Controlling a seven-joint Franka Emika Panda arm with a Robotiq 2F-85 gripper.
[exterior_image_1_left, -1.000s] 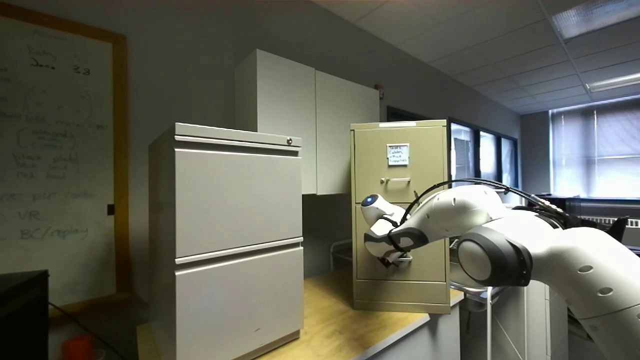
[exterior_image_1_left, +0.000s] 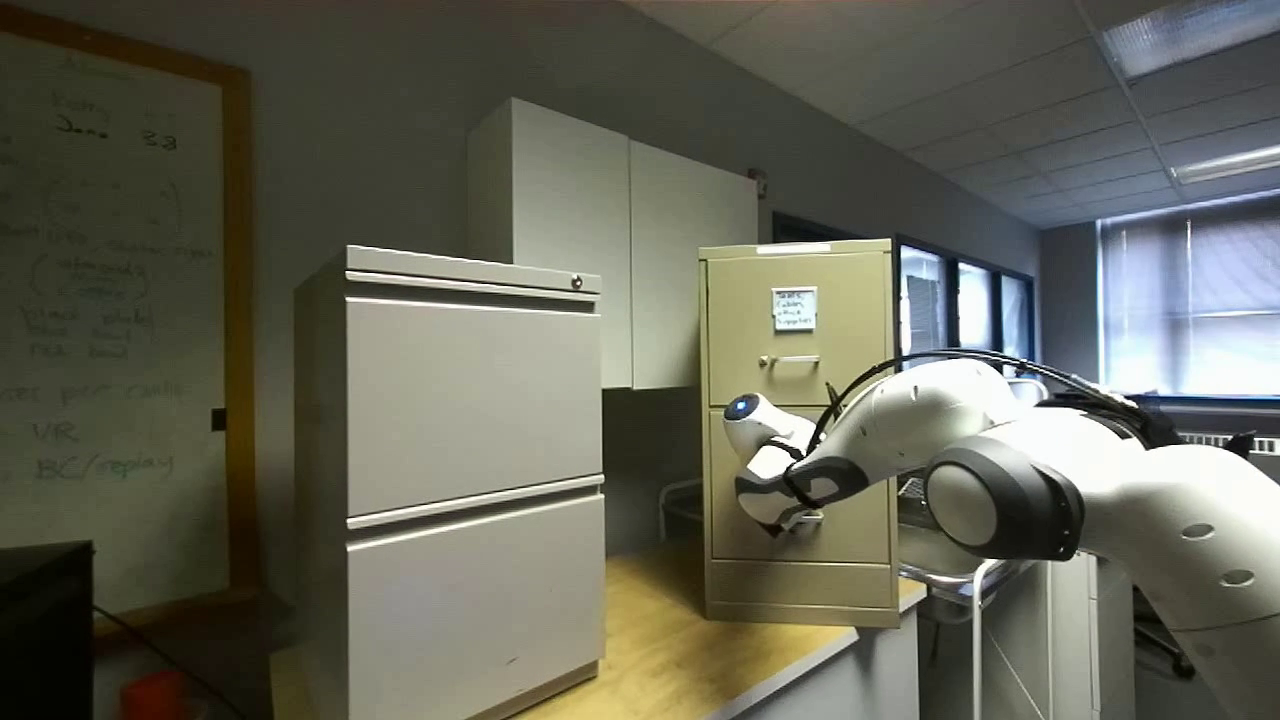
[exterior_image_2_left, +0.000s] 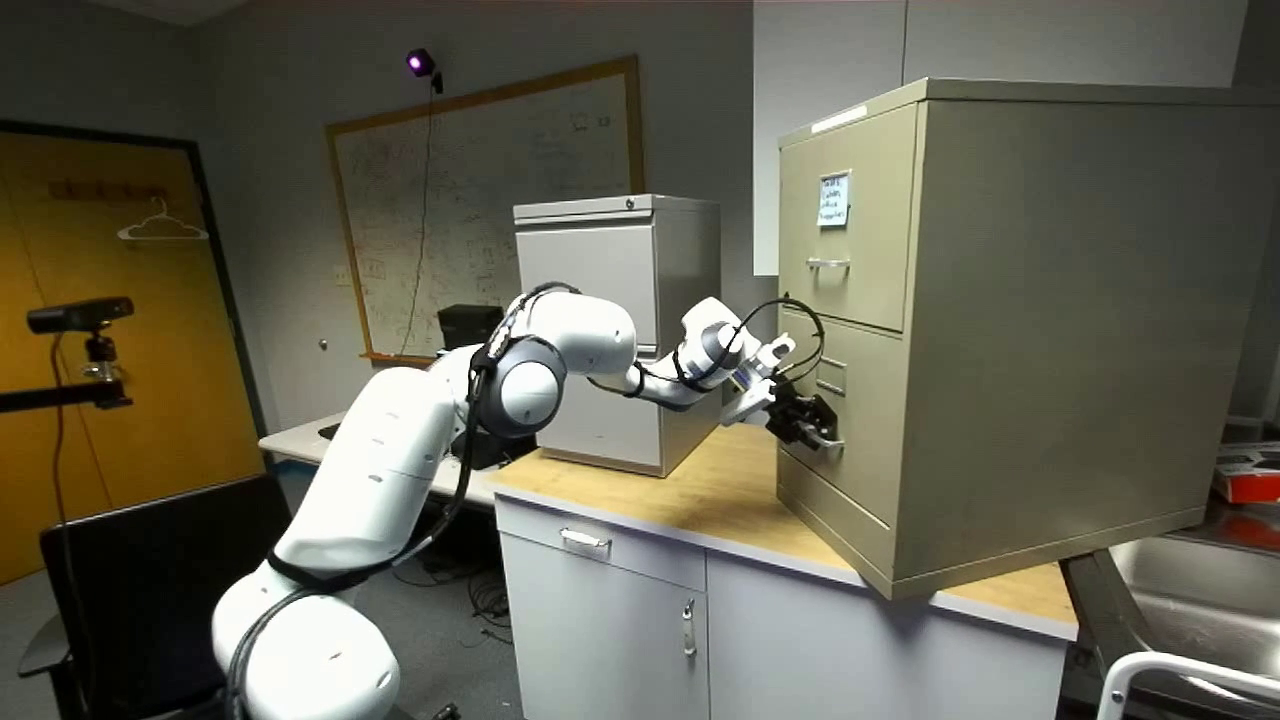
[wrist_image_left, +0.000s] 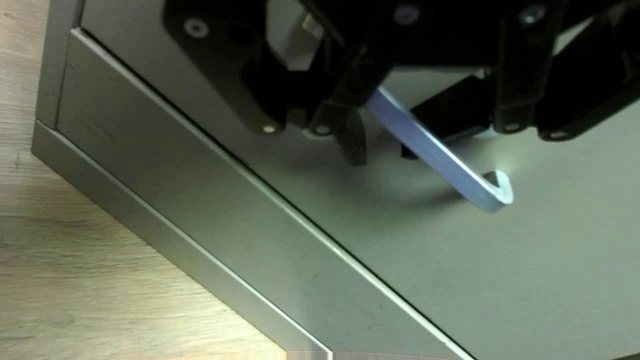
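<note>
A tan filing cabinet (exterior_image_1_left: 798, 456) stands on the wooden counter, its two drawers flush with the front. My gripper is at the lower drawer, by its metal handle (wrist_image_left: 444, 159). In the wrist view the fingers (wrist_image_left: 355, 143) are part open, a gap showing between their tips. The handle's bar slants across that gap and over the right finger, its upper end hidden by the gripper's linkage. Whether a finger touches the handle cannot be told. From the second exterior view, the gripper (exterior_image_2_left: 822, 432) reaches the lower drawer front (exterior_image_2_left: 858, 474) from the left.
A light grey cabinet (exterior_image_1_left: 474, 480) stands to the left on the same counter (exterior_image_1_left: 672, 624). Bare counter shows between the two cabinets. The upper drawer's handle (exterior_image_2_left: 828, 263) is clear of my arm. A sink (exterior_image_2_left: 1200, 588) lies beyond the tan cabinet.
In the first exterior view my hand has shifted slightly to the right, and the elbow has moved up and right. Both drawers of the tan cabinet look the same as before.
</note>
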